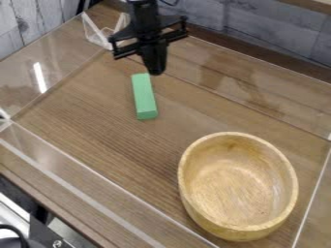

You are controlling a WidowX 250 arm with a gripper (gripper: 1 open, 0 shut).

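Observation:
A black robot gripper (154,64) hangs over the back-centre of the wooden table, its lower tip above and slightly behind a flat green rectangular block (145,96). The block lies on the tabletop with nothing touching it that I can see. The gripper looks shut, with nothing visible between its fingers, though it is small in view.
A large round tan bowl (238,188) takes up the front right of the table. Apart from the green block, the left and middle of the wooden surface (91,145) are clear. Cables lie at the front left, near the table's edge.

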